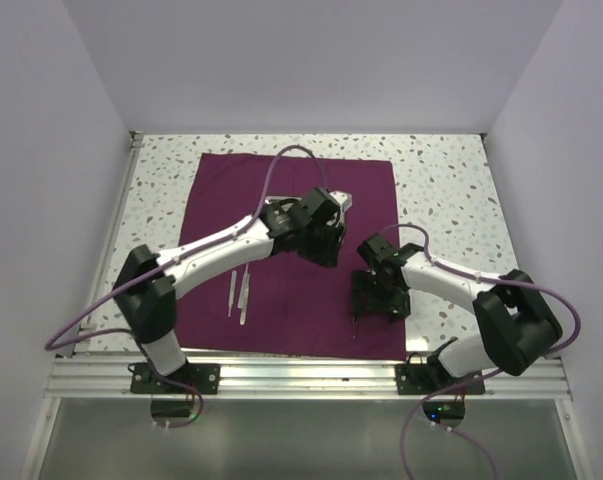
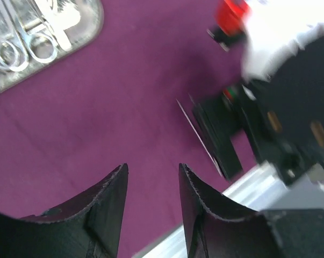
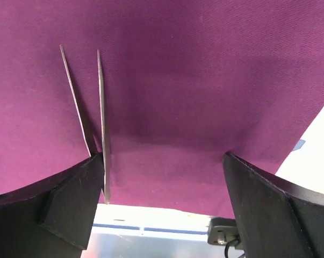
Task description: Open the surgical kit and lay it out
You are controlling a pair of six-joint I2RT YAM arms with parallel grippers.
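The purple cloth (image 1: pixel 291 310) lies spread with long thin instruments (image 1: pixel 244 298) at its left. The metal tray (image 2: pixel 81 27) holds scissors (image 2: pixel 43 45) and other tools, partly hidden by my left arm in the top view. My left gripper (image 1: pixel 331 250) hangs over the cloth beside the tray, fingers apart with nothing between them. My right gripper (image 1: pixel 379 305) is open low at the cloth's right front. In the right wrist view a pair of slim metal tweezers is caught on its left finger, an arm on each side.
White speckled table (image 1: pixel 451 190) surrounds the cloth, with a metal rail (image 1: pixel 281 370) along the front edge. The middle front of the cloth is clear.
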